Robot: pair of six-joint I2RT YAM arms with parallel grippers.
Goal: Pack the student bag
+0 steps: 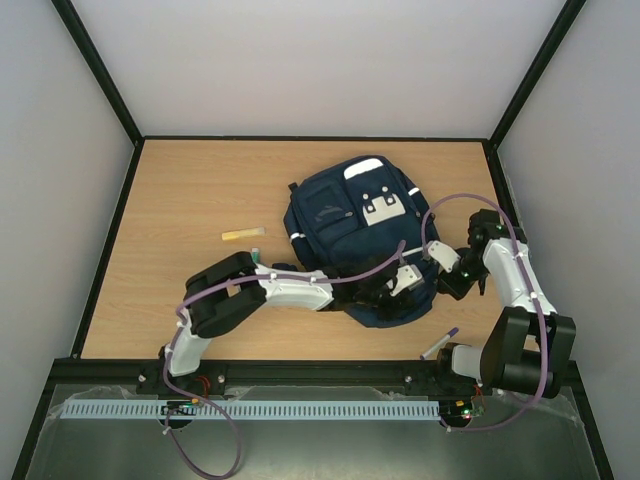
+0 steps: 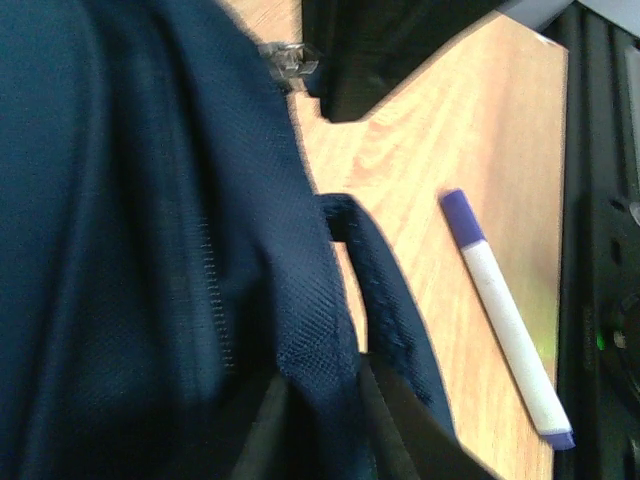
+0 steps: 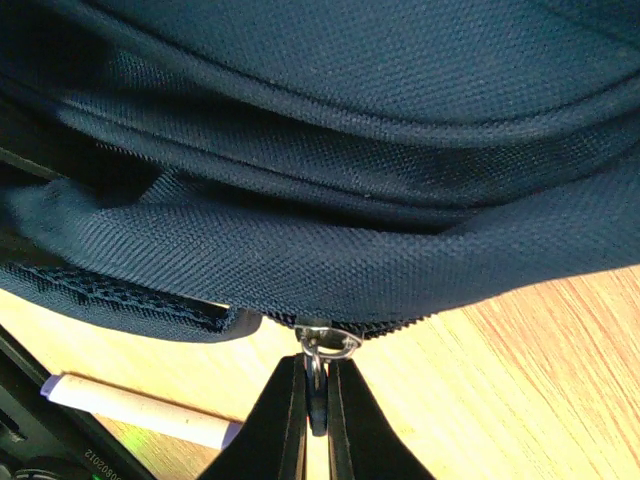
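Note:
The dark blue student bag [image 1: 340,215] lies on the table, its top tilted toward the back. In the right wrist view, my right gripper is shut on a metal zipper pull [image 3: 317,415] at the bag's edge. My left gripper is at the bag's lower part, a folded edge of blue fabric [image 2: 310,290] lying between its blurred fingers. How tightly they close on that cloth does not show. Beside the bag in that view lies a white marker with purple ends [image 2: 505,325]. My left arm covers part of the bag from above.
A yellow item [image 1: 243,234] lies left of the bag, with a small green-tipped item [image 1: 255,255] partly hidden near my left arm. The marker is close to the table's front edge. The table's left side is clear.

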